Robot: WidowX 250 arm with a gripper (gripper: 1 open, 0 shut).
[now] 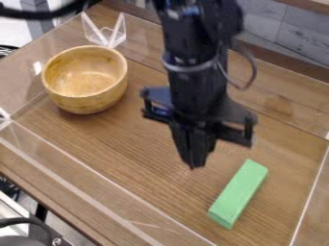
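My black gripper [191, 129] hangs over the middle of the wooden table, shut, with nothing visible between its fingers. A light green block [237, 194] lies on the table to the lower right of it. A yellow bowl [80, 79] sits at the upper left, left of the gripper.
A small clear stand [107, 34] lies at the back left. The arm hides the back middle of the table. The table's lower left [90, 173] is bare, with a dark cable at the bottom left corner. A wall runs along the back right.
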